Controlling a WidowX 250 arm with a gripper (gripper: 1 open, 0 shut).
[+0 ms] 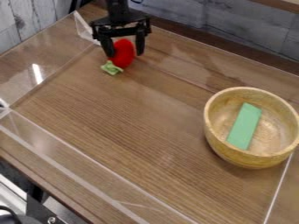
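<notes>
My black gripper (121, 35) is at the top left of the camera view, around a red object (124, 54) with a small green part (110, 68) at its lower left. Whether the fingers touch or grip the red object is hard to tell.
A light wooden bowl (215, 140) holding a green block (243, 126) sits at the right. The middle and front of the wooden table (117, 140) are clear. Walls border the back and left.
</notes>
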